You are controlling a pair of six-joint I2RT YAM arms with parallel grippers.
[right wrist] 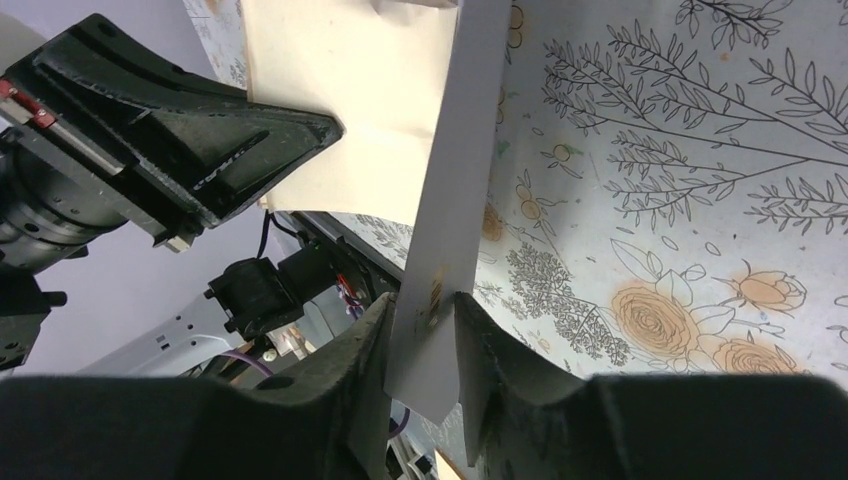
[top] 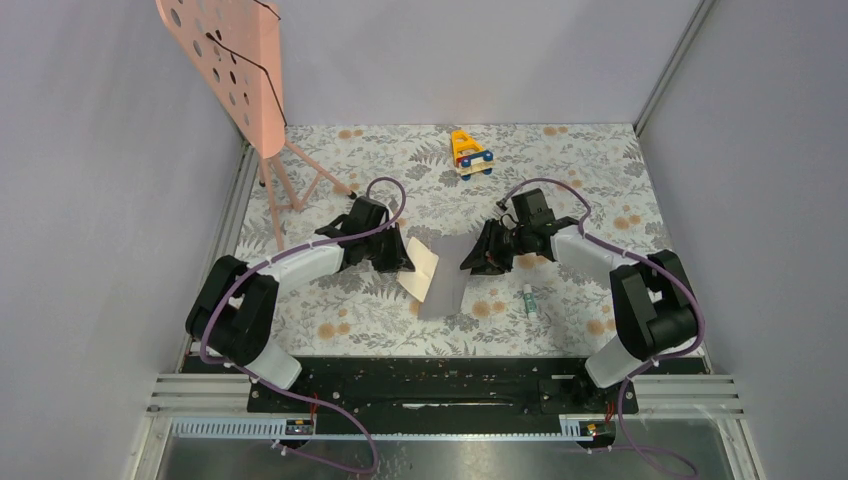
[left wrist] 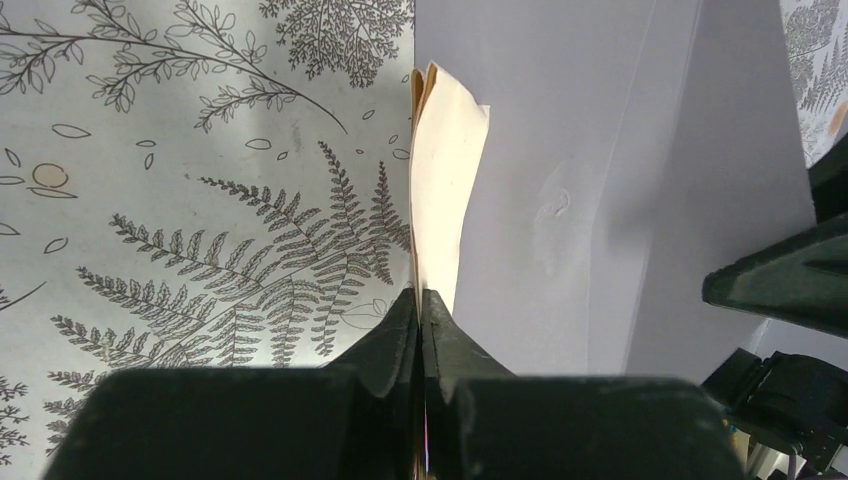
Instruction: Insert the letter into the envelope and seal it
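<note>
The cream letter (top: 420, 268) (left wrist: 445, 170) (right wrist: 350, 100) is held upright on edge by my left gripper (top: 404, 262), shut on it. To its right is the grey envelope (top: 447, 282) (left wrist: 530, 150) (right wrist: 455, 150), its edge raised at my right gripper (top: 478, 260). The right fingers are part open around that edge, one each side in the right wrist view; whether they touch it I cannot tell.
A small green-and-white tube (top: 530, 302) lies right of the envelope. A yellow toy (top: 470, 152) stands at the back, and a pink perforated board on legs (top: 240, 80) at the back left. The patterned table is clear elsewhere.
</note>
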